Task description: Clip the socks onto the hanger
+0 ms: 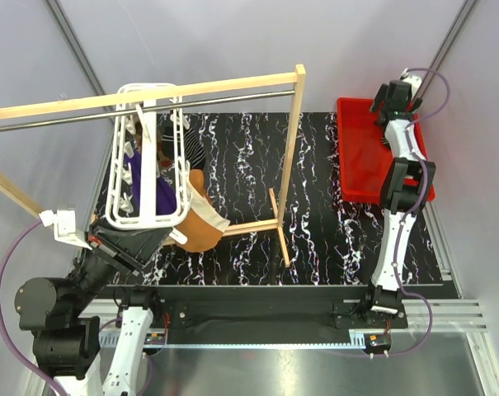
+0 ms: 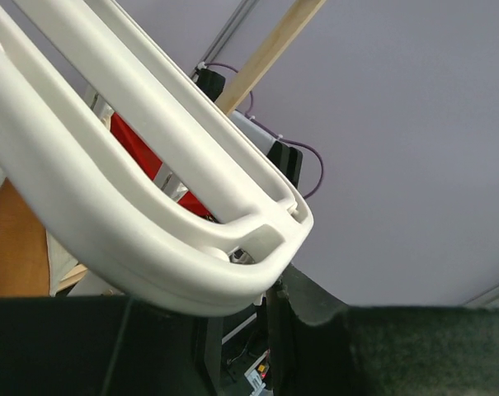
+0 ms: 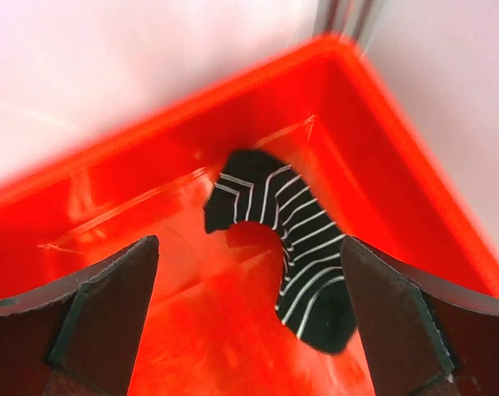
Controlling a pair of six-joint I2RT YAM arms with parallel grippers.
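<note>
A white rack hanger (image 1: 148,221) hangs from the rod at left, with clips along its frame. Purple (image 1: 162,196), orange-brown (image 1: 201,231) and black striped (image 1: 193,150) socks hang at or below it. My left gripper (image 1: 165,235) is shut at the hanger's near end; the hanger's rounded corner (image 2: 233,285) fills the left wrist view just above the fingers, hiding the exact grip. A dark sock with white stripes (image 3: 286,227) lies curved in the red bin (image 3: 179,124). Over it, my right gripper stands open, its fingers apart and nothing held.
The wooden stand's upright (image 1: 290,157) and its foot (image 1: 280,227) separate the hanger from the bin. Bare black marbled tabletop (image 1: 315,223) lies between stand and bin. The bin's raised walls (image 3: 389,124) close in around the striped sock.
</note>
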